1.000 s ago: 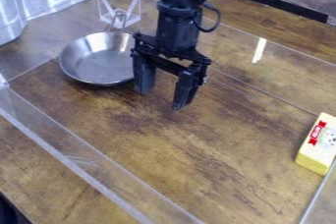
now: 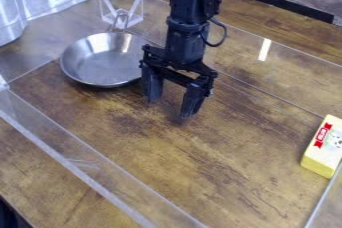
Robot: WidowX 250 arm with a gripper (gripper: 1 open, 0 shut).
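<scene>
My black gripper (image 2: 177, 90) hangs low over the wooden table (image 2: 160, 162) near the middle of the view, its fingers open and pointing down, with no object visible between them. A steel pan (image 2: 96, 54) lies just left of the gripper, partly hidden behind it on its right side.
A yellow box with a red label (image 2: 321, 150) lies at the right edge. A small pale object (image 2: 123, 17) stands behind the pan. The front and right-middle of the table are clear.
The arm and gripper have shifted very slightly; the pan and yellow box stay where they were.
</scene>
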